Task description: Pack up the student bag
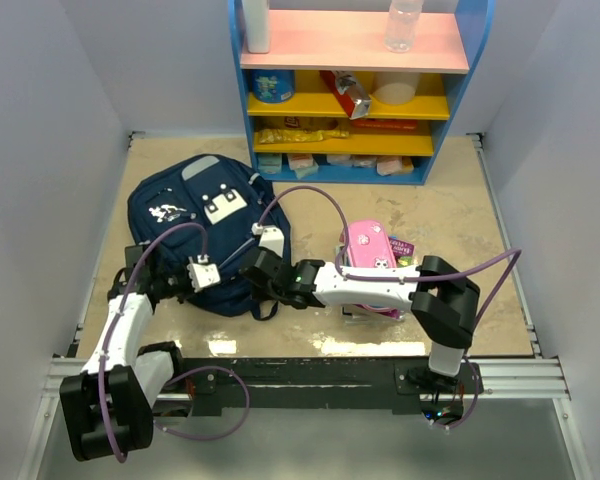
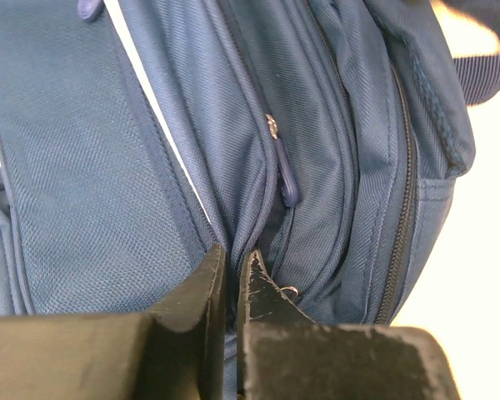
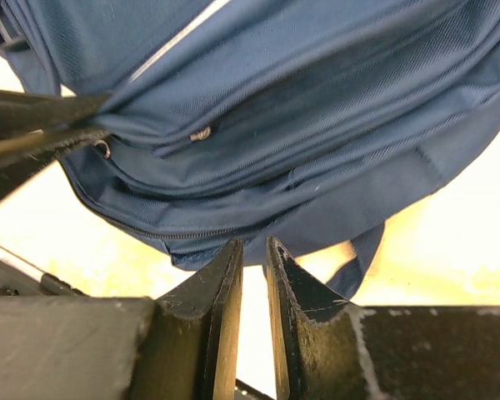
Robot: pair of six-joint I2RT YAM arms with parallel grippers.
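Note:
A navy backpack (image 1: 195, 240) lies on the left of the table. My left gripper is shut on a fold of its cloth beside a zipper pull (image 2: 286, 171). In the right wrist view the left gripper's fingers (image 3: 33, 125) come in from the left edge, pinching the same cloth. My right gripper hovers by the bag's lower right edge; its fingertips stand slightly apart with nothing between them. The pink case (image 1: 368, 245) is right of the bag, partly behind the right arm.
At the back of the table stands a blue shelf (image 1: 447, 110) with several snacks and a clear bottle (image 1: 402, 25). Under the pink case are other items, partly hidden. Bare table (image 1: 470, 240) shows at the right.

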